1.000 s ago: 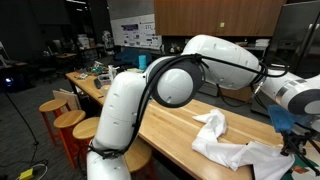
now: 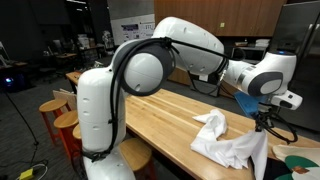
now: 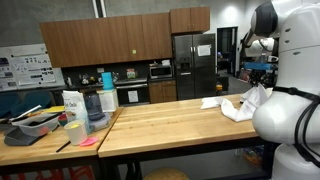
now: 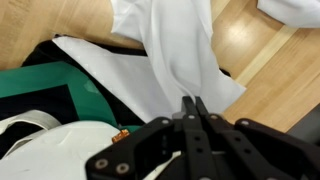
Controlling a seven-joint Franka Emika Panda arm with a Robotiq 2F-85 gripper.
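Observation:
My gripper is shut on a white cloth (image 4: pixel 175 40), whose folds gather to a point at the fingertips in the wrist view. In exterior view 1 the gripper (image 2: pixel 262 126) hangs over the near right part of the table. From it the held cloth (image 2: pixel 238 150) drapes down, its lower part spread on the tabletop. Another white piece of cloth (image 2: pixel 211 126) lies crumpled to the left; whether it is separate is unclear there. At the wrist view's upper right, white cloth (image 4: pixel 295 10) lies apart from the held one.
A green item (image 4: pixel 65 80) and a white rounded object (image 4: pixel 65 155) sit beside the cloth, with something black under them. The wooden table (image 2: pixel 165 118) is otherwise clear toward the left. Stools (image 2: pixel 66 120) stand along its side.
The gripper has moved left in exterior view 1, away from the right edge. The held cloth has come along, now pulled up into a hanging fold. The crumpled cloth at left stays put.

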